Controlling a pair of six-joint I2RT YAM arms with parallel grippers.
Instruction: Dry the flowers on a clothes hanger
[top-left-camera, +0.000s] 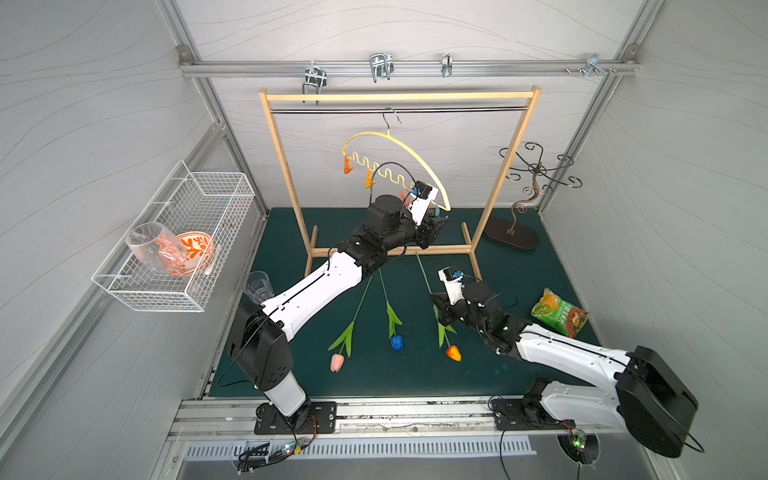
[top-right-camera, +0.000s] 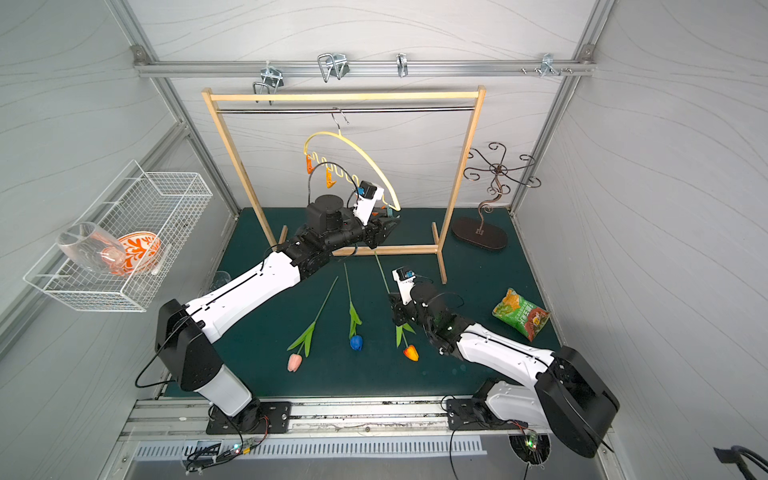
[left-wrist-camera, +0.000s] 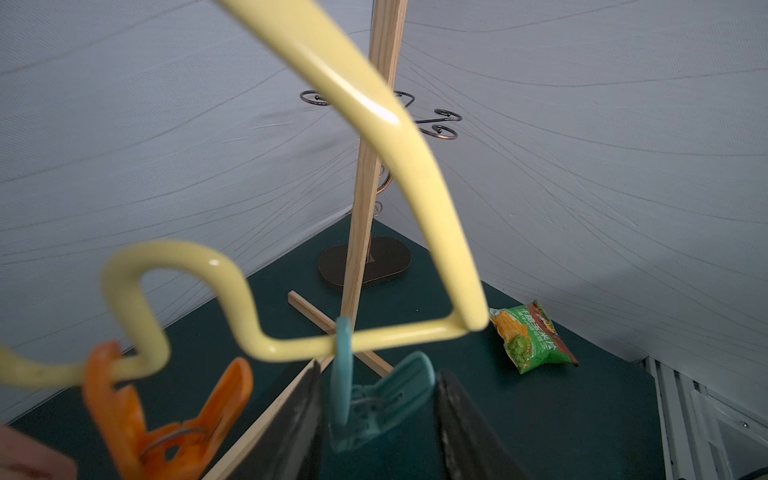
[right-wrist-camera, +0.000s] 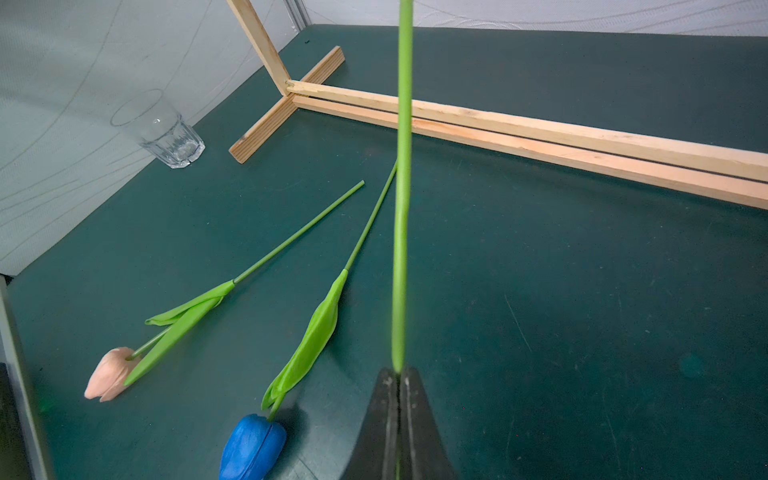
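Note:
A yellow hanger (top-left-camera: 432, 180) with orange clips (left-wrist-camera: 209, 420) hangs from the rack's rail. My left gripper is at the hanger's right end, around a teal clip (left-wrist-camera: 341, 368); whether it grips is unclear. My right gripper is shut on the green stem of the orange tulip (top-left-camera: 453, 352). The pink tulip (right-wrist-camera: 108, 372) and blue tulip (right-wrist-camera: 252, 448) lie on the table.
A wooden rack (top-left-camera: 280, 144) spans the back. A wire basket (top-left-camera: 196, 184) is at the left, a glass (right-wrist-camera: 172, 144) below it. A metal stand (top-left-camera: 512, 236) and snack bag (top-left-camera: 560, 312) sit at the right.

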